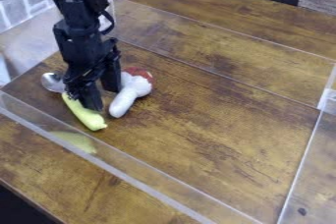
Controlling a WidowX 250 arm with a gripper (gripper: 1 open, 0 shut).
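Observation:
My black gripper (94,90) is lowered at the left of the wooden table, over a yellow-green elongated object (86,116) that lies pointing toward the front. Beside it on the right, a white elongated object (129,96) lies with a red item (144,74) partly behind it. A small silver round object (51,82) sits to the left, partly hidden by the gripper. The fingertips are dark and overlapping, so whether they hold anything cannot be told.
The wooden table (223,90) is clear across the middle and right. Transparent panel edges run along the front and right side. A black slot is at the far back.

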